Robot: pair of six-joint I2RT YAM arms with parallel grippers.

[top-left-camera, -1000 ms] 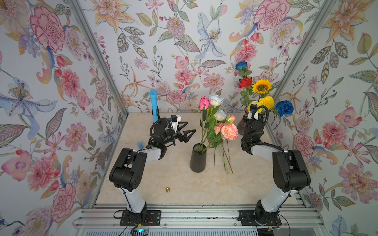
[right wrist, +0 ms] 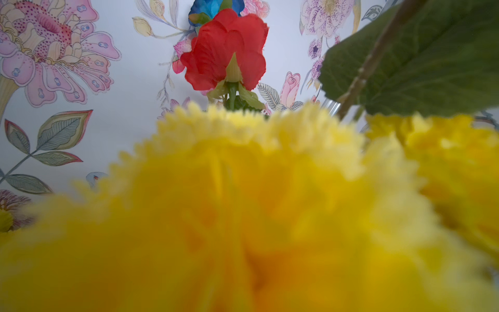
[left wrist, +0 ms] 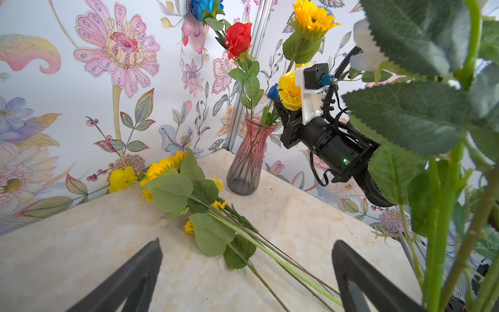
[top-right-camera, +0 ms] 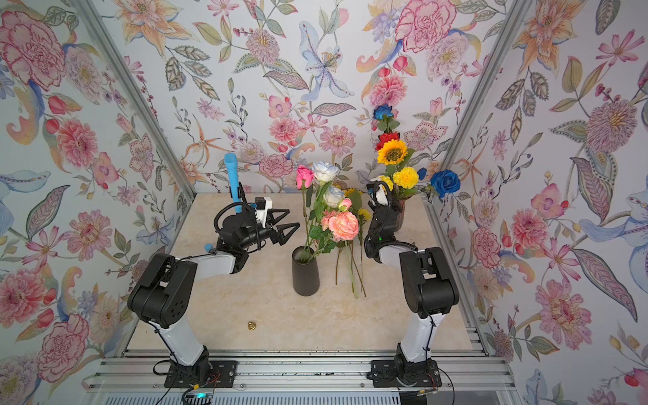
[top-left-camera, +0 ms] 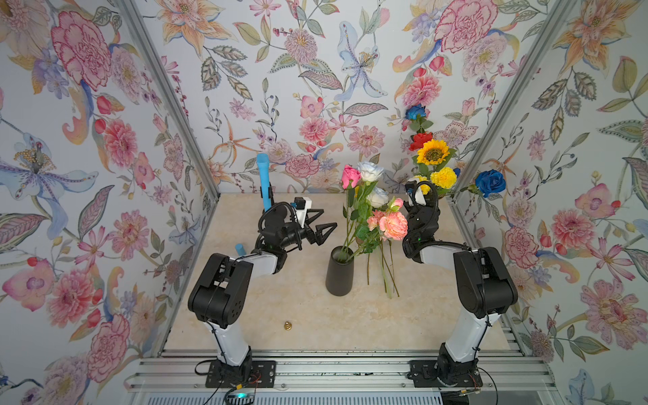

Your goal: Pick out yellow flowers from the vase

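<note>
A ribbed pink glass vase (left wrist: 247, 161) stands in the back right corner. Above it are a sunflower (top-left-camera: 432, 152), a yellow carnation (top-left-camera: 443, 178), a red rose (top-left-camera: 420, 141) and blue flowers. My right gripper is shut among these flowers by the vase, just beside the yellow carnation. Blurred yellow petals (right wrist: 234, 223) fill the right wrist view and hide its fingers, so any stem between them is hidden. Several yellow flowers (left wrist: 166, 169) lie on the table left of the vase. My left gripper (top-left-camera: 328, 218) is open and empty, left of the grey vase.
The dark grey vase (top-left-camera: 339, 278) in the middle holds pink, white and peach flowers; its leaves crowd the left wrist view's right side. A blue bar (top-left-camera: 264, 179) stands behind my left arm. A small brass item (top-left-camera: 287, 325) lies at the front. Front table is otherwise clear.
My right gripper has moved left over the last second. The sunflower and yellow carnation moved left and the sunflower dipped slightly lower. My left arm has stayed nearly still.
</note>
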